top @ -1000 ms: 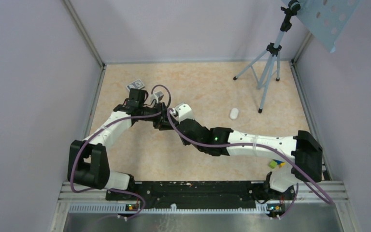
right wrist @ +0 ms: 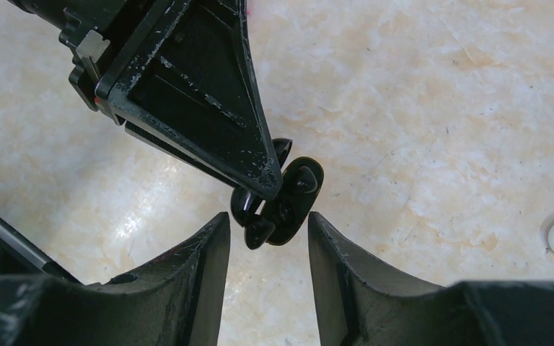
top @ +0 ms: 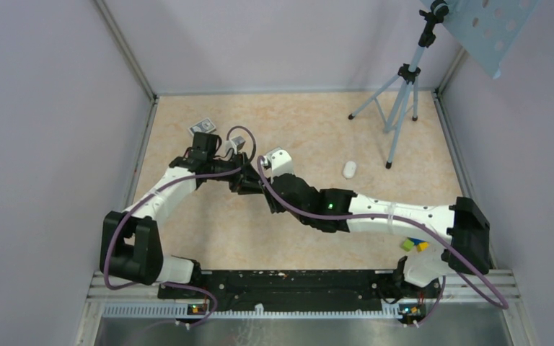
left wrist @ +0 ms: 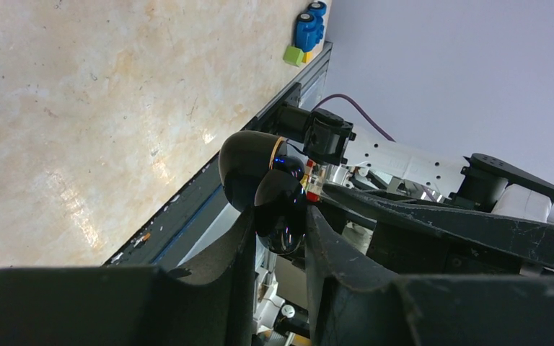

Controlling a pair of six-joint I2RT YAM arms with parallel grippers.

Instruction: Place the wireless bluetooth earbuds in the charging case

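Observation:
The black charging case hangs open in my left gripper, which is shut on it, in midair above the middle of the table. In the right wrist view an earbud shows in the case's lower part; whether it is fully seated I cannot tell. In the left wrist view the glossy case rises above the fingertips. My right gripper stands open just short of the case, nothing clearly between its fingers. In the top view both grippers meet near the table's centre, partly hiding the case.
A white rounded object lies right of the grippers. Coloured toys sit at the front right, a tripod stands at the back right, and a card lies back left. The front middle of the table is clear.
My right arm has shifted slightly to the right, away from the left gripper, over the last second. The left arm shows no visible movement.

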